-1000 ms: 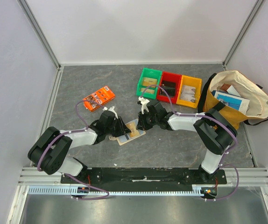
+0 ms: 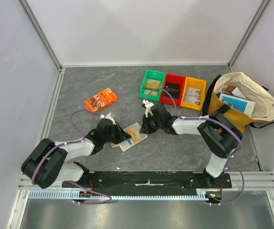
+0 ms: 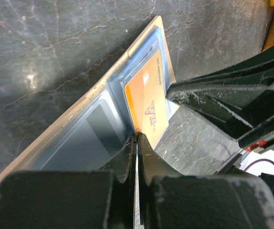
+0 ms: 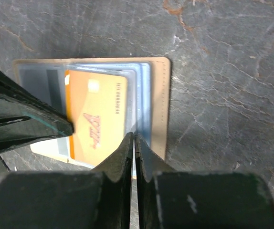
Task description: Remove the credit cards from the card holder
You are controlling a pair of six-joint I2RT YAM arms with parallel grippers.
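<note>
The card holder [image 2: 125,145] lies on the dark table between my grippers, a beige backing with clear sleeves. An orange-yellow card [image 3: 149,100] [image 4: 96,114] lies at one end on the blue sleeve layers. My left gripper [image 2: 126,137] is shut, its tips touching the card's edge; nothing clearly shows between them. My right gripper [image 2: 144,131] has its fingertips together at the holder's other end, by the sleeve edges; whether anything is pinched there is hard to see.
Green [image 2: 148,76], red [image 2: 174,78] and yellow [image 2: 195,83] bins stand at the back. An orange pack [image 2: 100,100] lies behind the left arm. A tote bag [image 2: 251,121] stands at the right. Bare table surrounds the holder.
My left arm has shifted slightly toward the front, its wrist lower in the top view, with the tips still at the holder. The right arm has barely moved.
</note>
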